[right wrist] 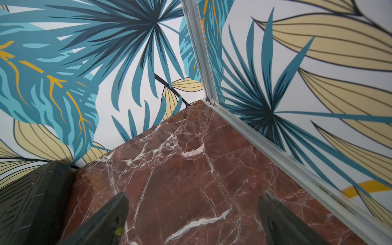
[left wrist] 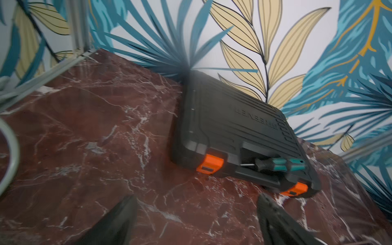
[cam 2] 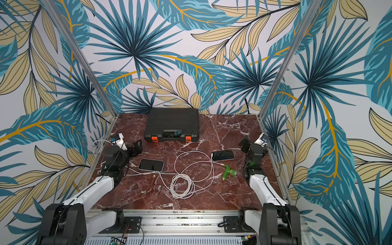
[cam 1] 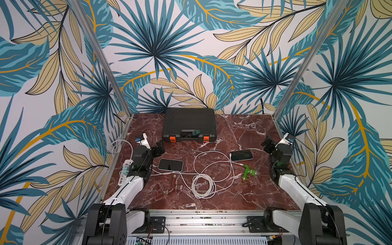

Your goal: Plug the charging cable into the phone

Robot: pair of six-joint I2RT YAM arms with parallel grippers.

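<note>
Two dark-screened phones lie flat on the red marble table: a pale-rimmed left phone (cam 1: 170,165) and a right phone (cam 1: 241,155). A white cable (cam 1: 203,185) is coiled between them, with loose loops spreading around. One stretch reaches the right phone's left edge; whether a plug sits in it is too small to tell. Another stretch ends beside a green object (cam 2: 227,172). My left gripper hangs open over the left side, fingers empty, beyond the left phone. Open and empty too, my right gripper is over the table's right side, right of the right phone.
A black case (cam 1: 189,122) with orange latches stands at the back, a teal screwdriver (left wrist: 281,164) on its handle. Small metal and brown fittings (cam 1: 174,179) lie front left. A white power strip (cam 1: 122,177) sits at the left edge. The back right is clear.
</note>
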